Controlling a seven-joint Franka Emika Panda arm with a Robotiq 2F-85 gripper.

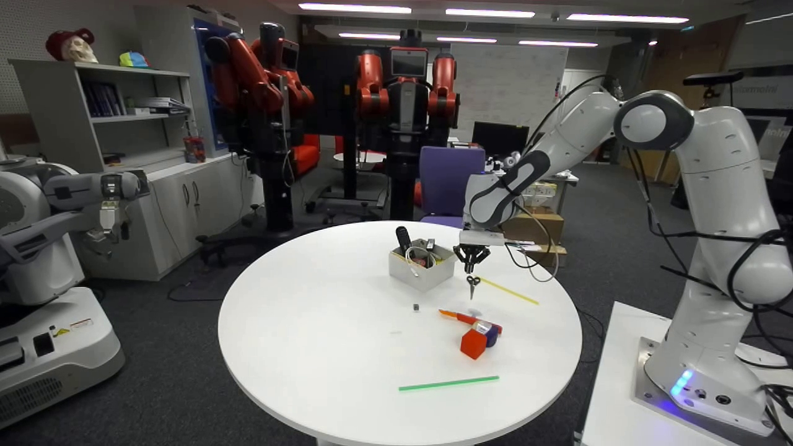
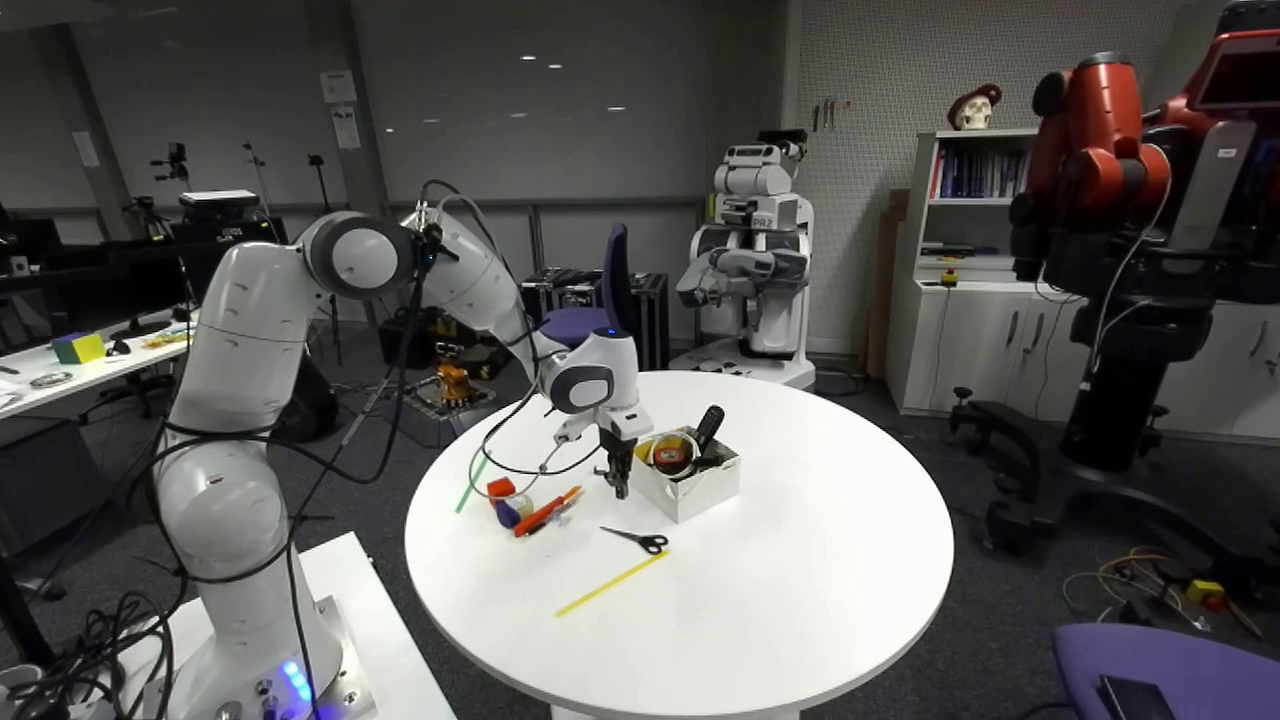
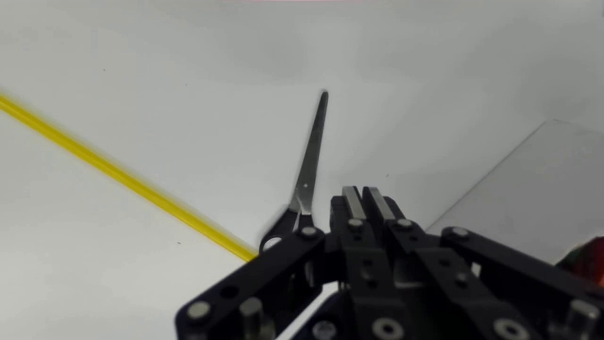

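Dark-handled scissors lie on the white round table, blades pointing up the wrist view and handles partly hidden behind my gripper's linkage. In the second exterior view the scissors rest flat beside the yellow strip. My gripper is shut, and nothing shows between its fingertips. From the first exterior view, the gripper hangs above the table, just over the scissors. An open white box holding a black-handled tool and other items stands next to it.
A yellow strip, a red block, an orange-red tool, a small dark cube and a green strip lie around the table. Its left half is clear.
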